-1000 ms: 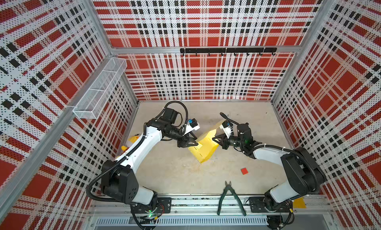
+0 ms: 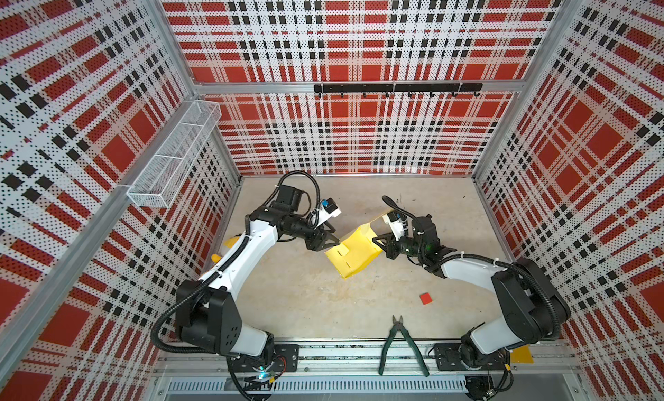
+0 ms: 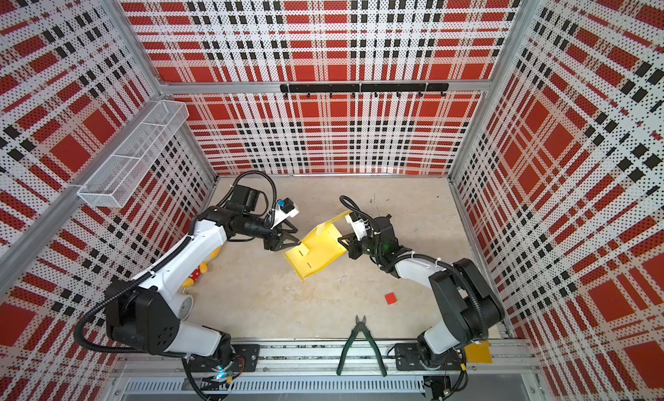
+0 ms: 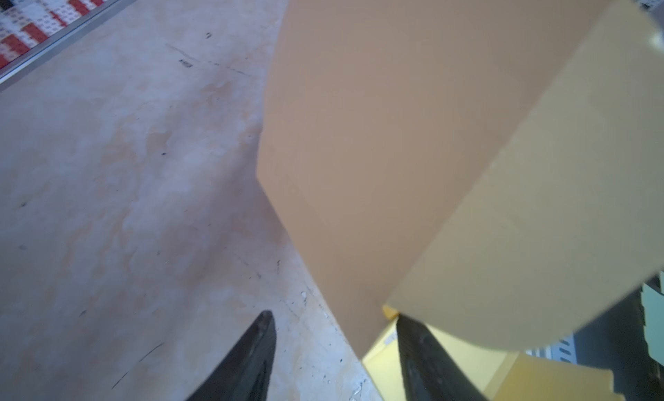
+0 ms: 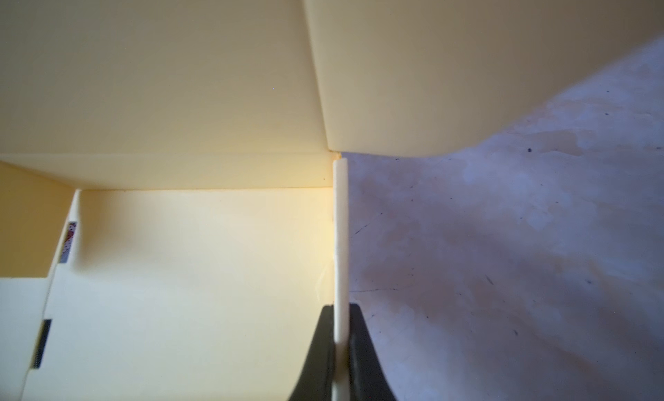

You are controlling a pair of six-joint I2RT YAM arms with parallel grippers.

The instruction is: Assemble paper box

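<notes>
The yellow paper box (image 2: 357,251), partly folded with flaps standing up, hangs tilted over the middle of the table. My right gripper is shut on the thin edge of one box wall (image 5: 341,228); the box's inside shows to the left of that edge. My left gripper is open beside the box's left end, its fingers (image 4: 252,359) well apart. A box flap (image 4: 415,124) fills much of the left wrist view, and its lower corner comes down close to the right-hand finger. Slots (image 3: 308,264) show in the box's left-end panel.
A small red square (image 2: 425,298) lies on the table at front right. Green-handled pliers (image 2: 401,345) rest across the front edge. Yellow and red items (image 3: 193,273) sit at the left, partly behind the left arm. The back of the table is clear.
My left gripper has moved left, away from the box's end. The box has shifted slightly, its lower end a little farther back and left. The right arm has barely moved.
</notes>
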